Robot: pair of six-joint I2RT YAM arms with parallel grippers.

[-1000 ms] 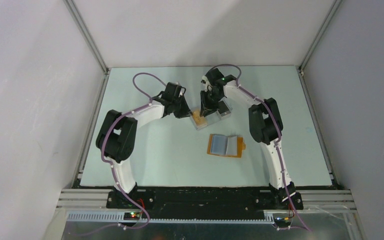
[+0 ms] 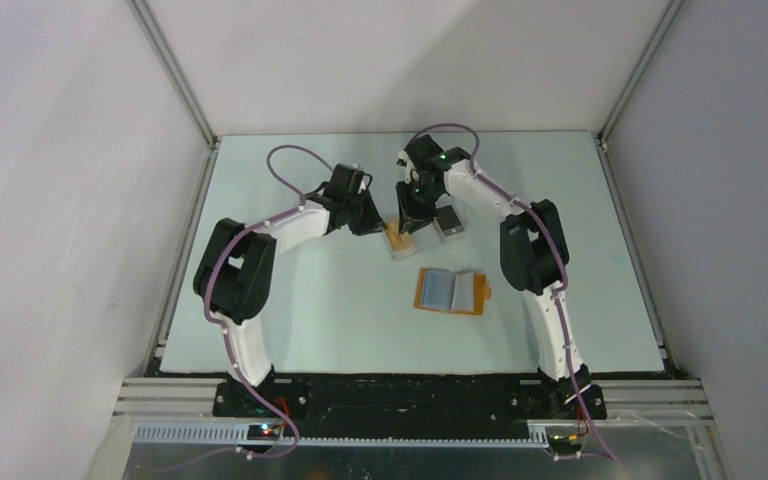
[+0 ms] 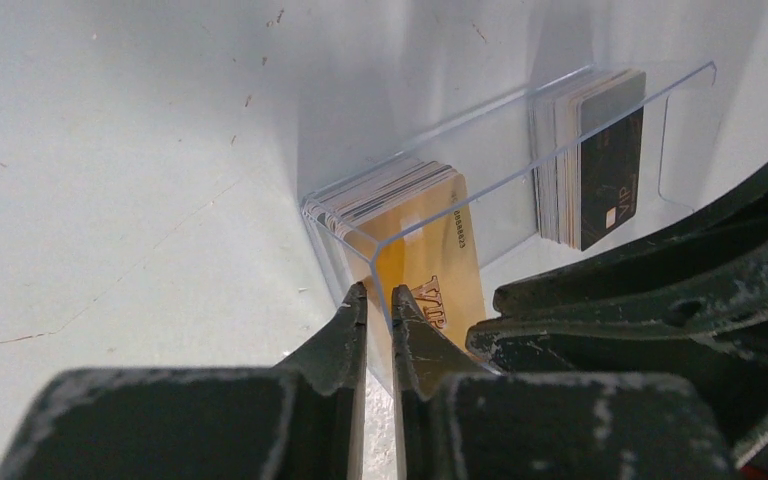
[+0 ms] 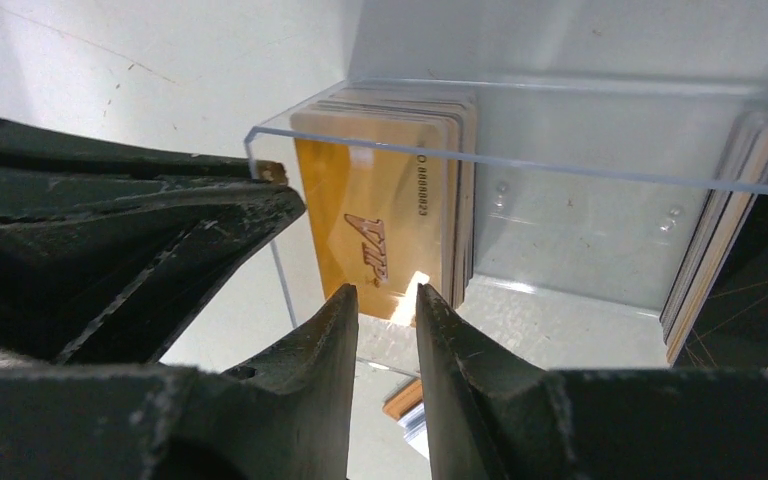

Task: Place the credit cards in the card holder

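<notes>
A clear plastic box [image 3: 505, 215] holds a stack of gold cards [image 3: 430, 265] at one end and a stack of black VIP cards [image 3: 610, 175] at the other. My left gripper is shut on the box's end wall, beside the gold stack. Just above the gold cards [image 4: 385, 225] stands my right gripper, its fingers apart and nothing between them. The card holder [image 2: 450, 291], orange with clear sleeves, lies spread on the table in front of the box.
Both grippers are close together at the box, and in the right wrist view the left fingers [image 4: 250, 195] sit at its edge. Bare table [image 2: 310, 320] lies to the left of the card holder and to its right.
The right gripper has shifted slightly left over the gold cards, with small movements of its arm. The left arm, box and card holder look unchanged.
</notes>
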